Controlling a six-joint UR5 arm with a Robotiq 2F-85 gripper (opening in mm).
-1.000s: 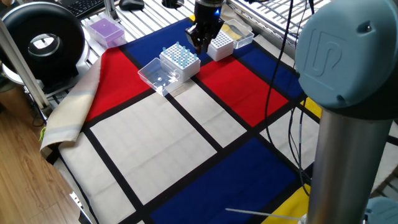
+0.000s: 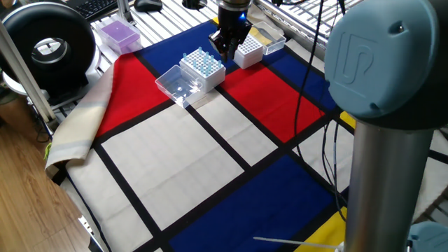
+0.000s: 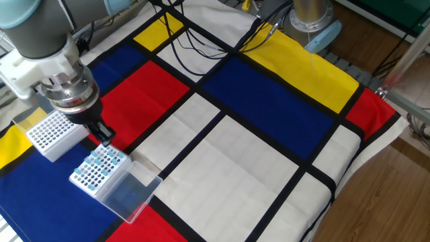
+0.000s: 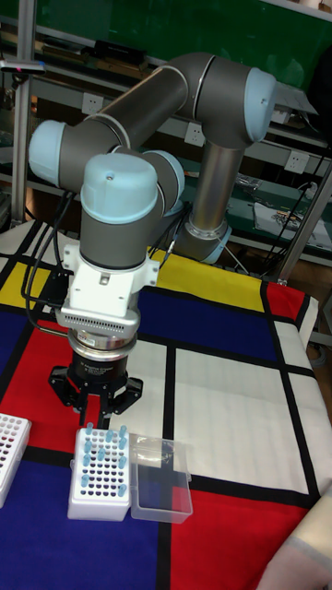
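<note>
The white tip rack with several pale blue tips standing in it is on the cloth, its clear lid folded open beside it. My gripper points down by this rack's edge, on the side toward the robot base. In exterior view 2 its dark fingertips are close together just off the rack's corner. A narrow gap seems to show between them, but whether they are fully shut or hold something thin is too small to tell. A second white rack, without visible blue tips, stands on the gripper's other side.
The second rack's clear lid is open behind it. A clear box with purple contents sits at the far left. Black cables hang by the arm. The middle of the patterned cloth is bare.
The upper arm and its cables have shifted slightly left in exterior view 1. The gripper has moved slightly. The racks have not moved.
</note>
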